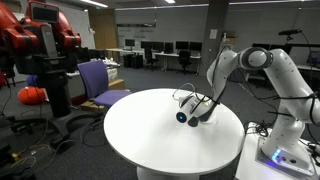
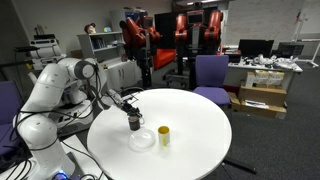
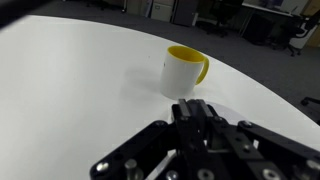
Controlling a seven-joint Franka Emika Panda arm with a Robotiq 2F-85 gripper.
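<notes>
Low over the table, my gripper is shut, its dark fingers close together at the bottom of the wrist view. A dark mug sits right at the fingers in the second exterior view; in the first exterior view a dark round shape with a bluish middle shows at the same spot. The exact grip is hidden, dark against dark. Ahead of the fingers, and apart from them, a white mug with a yellow inside and handle stands upright. A white plate lies flat between the two mugs.
The round white table is bare over most of its top, toward the side away from the arm. A purple chair stands beyond its far edge. Desks and boxes are farther back.
</notes>
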